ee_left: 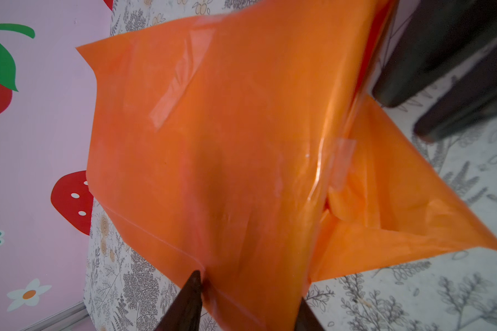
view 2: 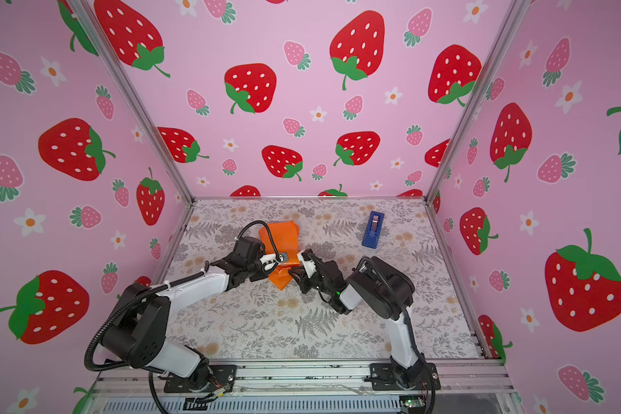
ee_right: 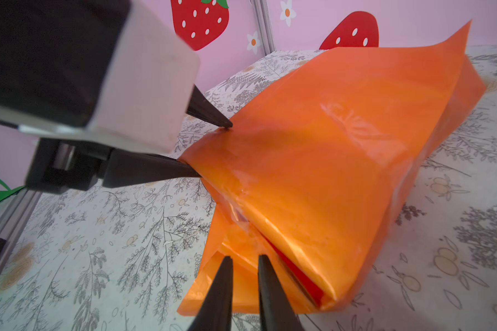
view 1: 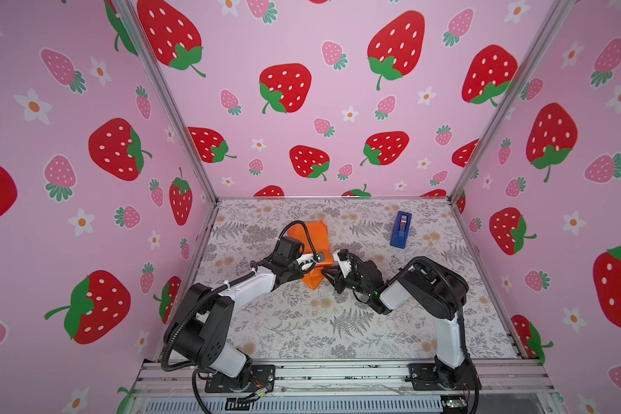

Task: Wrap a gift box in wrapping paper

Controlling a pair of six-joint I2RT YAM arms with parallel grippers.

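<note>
The gift box is hidden inside orange wrapping paper (ee_left: 232, 121), which forms a package with loose ends. A triangular flap (ee_left: 392, 220) sticks out from its near side. Straddling one end of the package is my left gripper, its fingers apart, with a finger (ee_right: 151, 168) close against the paper; how firmly it presses cannot be told. My right gripper has its fingertips slightly apart in front of the flap, with nothing visibly gripped. Clear tape strips show on the paper's top (ee_left: 182, 80) and by the flap.
On the right rear of the table lies a blue tape dispenser (view 1: 401, 229). The patterned tabletop (view 1: 365, 338) is bare toward the front and right. Both grippers sit close together at the package.
</note>
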